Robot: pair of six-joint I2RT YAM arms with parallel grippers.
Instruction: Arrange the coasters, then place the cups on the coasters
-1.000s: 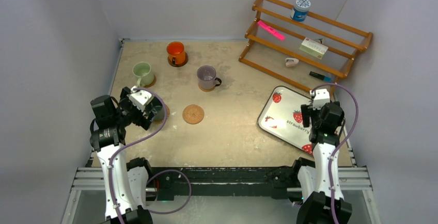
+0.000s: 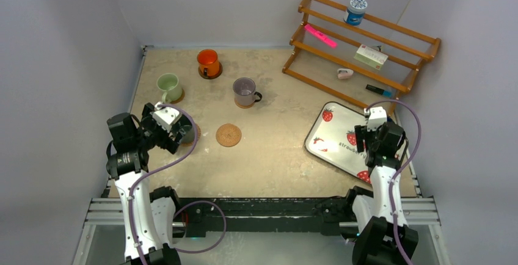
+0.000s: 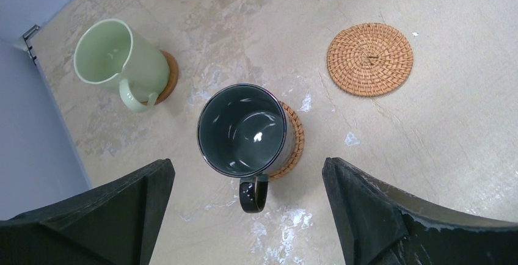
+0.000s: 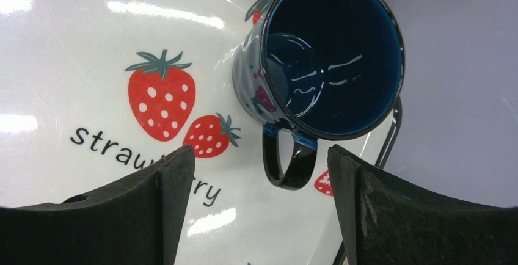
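Note:
On the strawberry tray (image 4: 91, 76) stands a dark blue cup (image 4: 262, 82), its black handle turned toward my right gripper. That gripper is open above the tray, with the cup just beyond its fingertips and nothing held. In the top view the arm hides this cup. A bare woven coaster (image 2: 228, 135) lies left of the table's middle. At the left, a dark grey cup (image 3: 244, 132) rests on a coaster (image 3: 296, 140), handle toward my left gripper. The left gripper hovers there open and empty, its fingers apart to both sides of the handle.
A green cup (image 2: 169, 87), an orange cup (image 2: 208, 61) and a purple cup (image 2: 244, 91) stand on coasters at the back left. A wooden rack (image 2: 360, 30) with small items stands behind the tray. The table between coaster and tray is clear.
My right gripper has shifted slightly to the left over the tray in the last second. The left arm and the cups in the top view have stayed put.

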